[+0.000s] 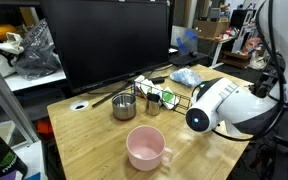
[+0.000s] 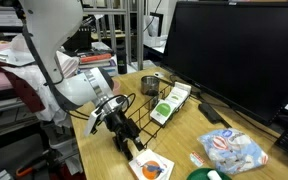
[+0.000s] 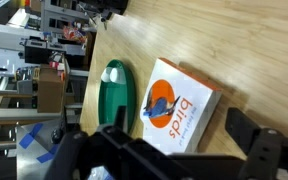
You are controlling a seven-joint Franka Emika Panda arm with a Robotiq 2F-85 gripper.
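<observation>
A flat white box with the word "birds", a blue-and-orange bird picture and an orange edge [image 3: 187, 112] lies on the wooden table in the wrist view. My gripper is open, one dark finger towards each side of the box, with nothing held. In exterior view 2 the gripper [image 2: 132, 143] is low over the table, beside the white box [image 2: 156, 160] with its orange picture. The arm's white body [image 1: 234, 107] hides the box in exterior view 1.
A wire rack [image 2: 162, 110] stands close to the gripper, with a metal pot [image 2: 159, 82] behind it. Other things nearby are a green lid [image 3: 116, 92], a plastic bag [image 2: 232, 150], a monitor [image 1: 104, 40] and a pink mug [image 1: 146, 148]. Bare table [image 1: 94, 135] lies left of the mug.
</observation>
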